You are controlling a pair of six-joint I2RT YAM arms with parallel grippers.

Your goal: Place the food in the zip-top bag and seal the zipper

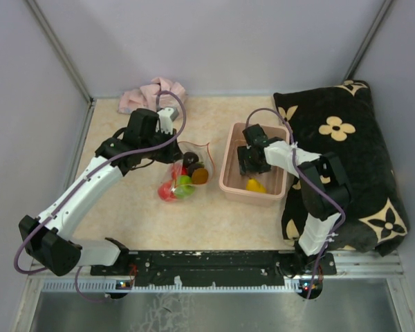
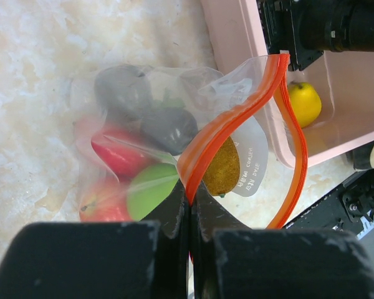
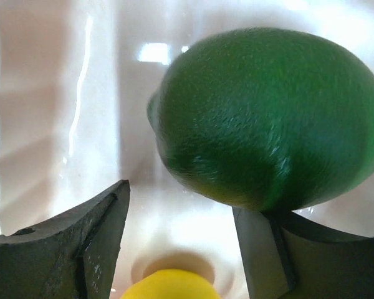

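A clear zip bag with orange zipper holds several foods: red, green, brown and dark pieces. My left gripper is shut at the bag's rim, its tips on the zipper edge. Inside the pink bin, my right gripper is open beside a dark green lime-like food, which lies just beyond its fingertips. A yellow food lies at the bin's near side, partly showing at the bottom of the right wrist view.
A pink cloth lies at the back left. A black flowered cushion fills the right side. The table's front middle is clear.
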